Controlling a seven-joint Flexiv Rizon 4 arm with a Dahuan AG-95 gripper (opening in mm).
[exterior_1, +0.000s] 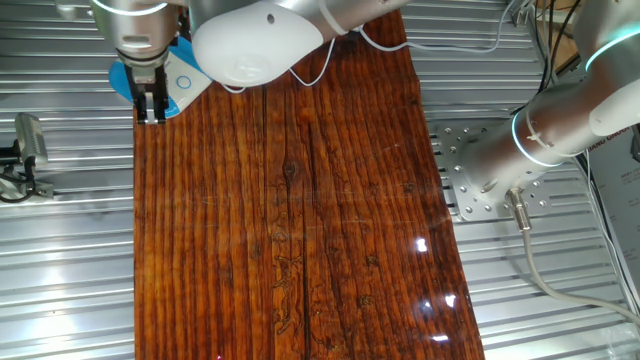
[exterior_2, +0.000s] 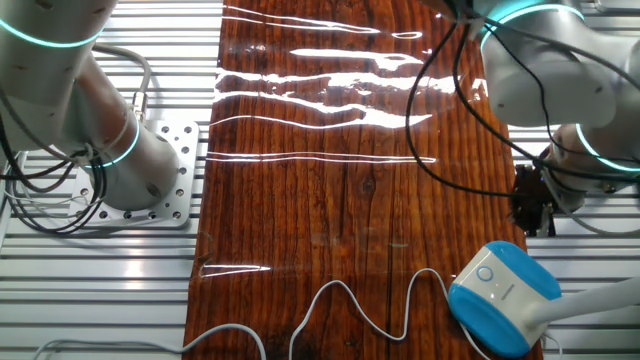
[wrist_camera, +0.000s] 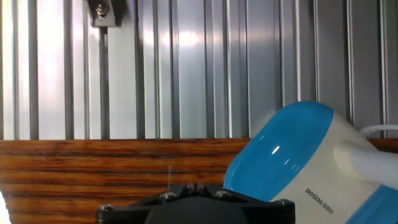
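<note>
A blue-and-white handheld appliance (wrist_camera: 280, 152) with a white handle lies over the edge of the brown wooden board (wrist_camera: 93, 186). In exterior view 2 the appliance (exterior_2: 530, 265) is at the bottom right, its cord running across the board. My gripper (exterior_1: 150, 118) hangs at the board's upper-left edge in exterior view 1, overlapping the appliance (exterior_1: 190, 80) and partly hiding it. The wrist view puts the gripper left of the appliance, with its fingertips together and nothing visible between them.
The bare middle of the board (exterior_1: 300, 230) is free of objects. A thin white cord (exterior_2: 340, 290) winds over one end of it. My own arm's base (exterior_1: 500, 160) stands beyond the right edge, and a metal fixture (exterior_1: 28, 140) sits at left on the ribbed metal table.
</note>
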